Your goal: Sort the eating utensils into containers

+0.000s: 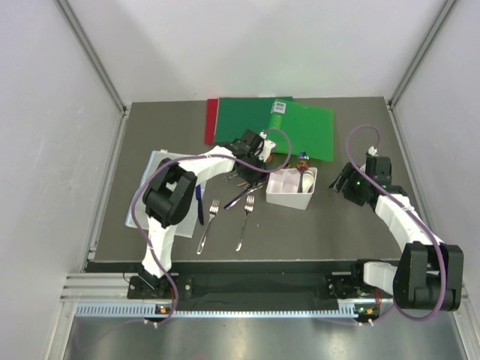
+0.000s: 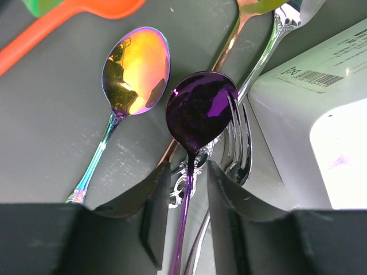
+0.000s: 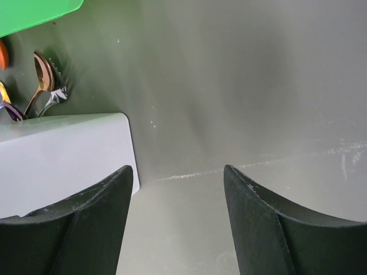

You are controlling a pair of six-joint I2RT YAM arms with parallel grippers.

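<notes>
A purple spoon (image 2: 200, 109) lies over a silver fork (image 2: 239, 140) and other utensils in the left wrist view. Its thin handle runs between the fingers of my left gripper, which is part open with gaps on both sides. From above, that gripper (image 1: 259, 174) is just left of the white divided container (image 1: 286, 200), partly covering the pile. Inside the container stand a dark-headed spoon (image 1: 302, 160) and a white one (image 1: 307, 181). My right gripper is open and empty, to the right of the container. A rainbow-coloured spoon (image 2: 137, 71) lies beside the pile.
Two forks (image 1: 208, 226) (image 1: 245, 223) and a blue-handled utensil (image 1: 199, 204) lie toward the front left, the latter over a pale sheet (image 1: 182, 229). Green folders (image 1: 311, 131) cover the back. Table space right of the container is free.
</notes>
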